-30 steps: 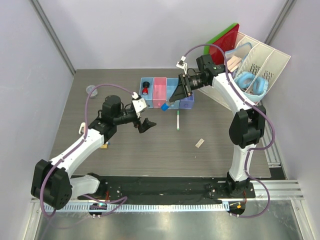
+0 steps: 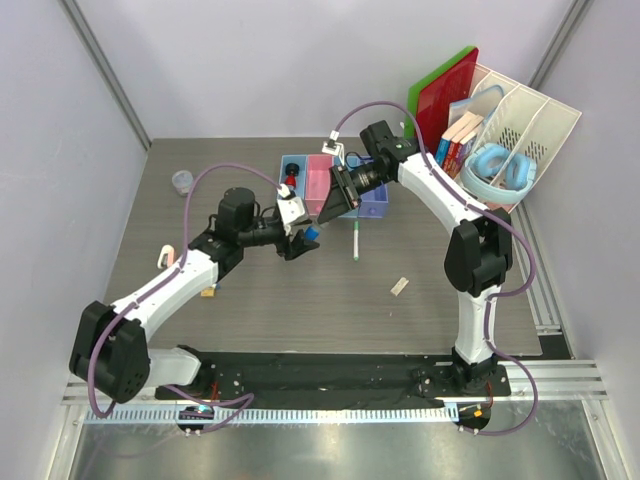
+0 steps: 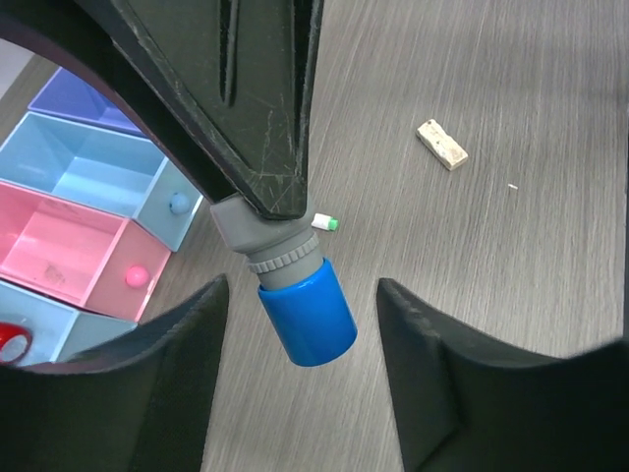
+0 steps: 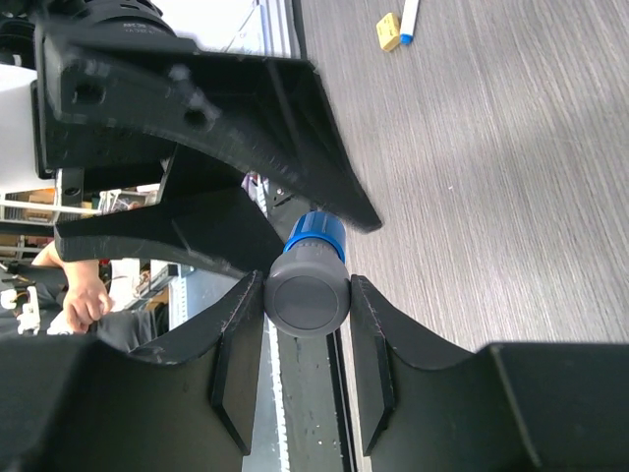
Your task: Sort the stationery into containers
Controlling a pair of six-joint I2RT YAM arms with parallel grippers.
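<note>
My right gripper (image 2: 330,205) is shut on a small grey cylinder (image 4: 306,295) with a blue end (image 3: 307,315), held over the middle of the table. My left gripper (image 2: 300,243) is at that blue end, its fingertips on either side of it in the left wrist view, apparently apart from it. Behind stand joined drawer bins in blue, pink, light blue (image 3: 98,172) and purple (image 2: 374,204), with red and black items in the left one.
A green-capped pen (image 2: 356,242), a pale eraser (image 2: 399,286), a yellow block (image 4: 388,31) and a clear cup (image 2: 182,181) lie on the table (image 2: 280,310). A white rack (image 2: 545,115) fills the back right.
My right gripper has moved left with the cylinder, and my left gripper has moved right to meet it at the blue end.
</note>
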